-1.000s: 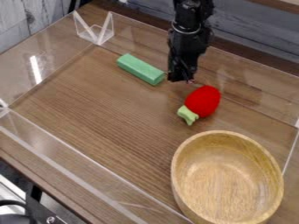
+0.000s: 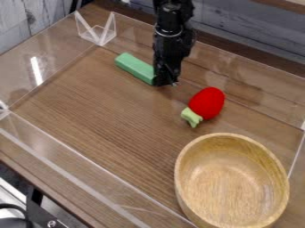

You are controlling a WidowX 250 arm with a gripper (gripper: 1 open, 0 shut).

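Note:
My black gripper [image 2: 163, 77] is low over the wooden table at the upper middle, right at the right end of a green block [image 2: 136, 66]; it looks shut, with nothing clearly between its fingers. A red object [image 2: 206, 103] lies to the right and nearer, with a small pale green piece [image 2: 192, 117] at its lower left.
A large yellow bowl [image 2: 231, 164] fills the lower right. The left and lower middle of the table [image 2: 89, 125] are clear. The table's edges show at the upper left and lower left.
My gripper has moved left and a little down, to the green block's right end. The green block appears shifted slightly left.

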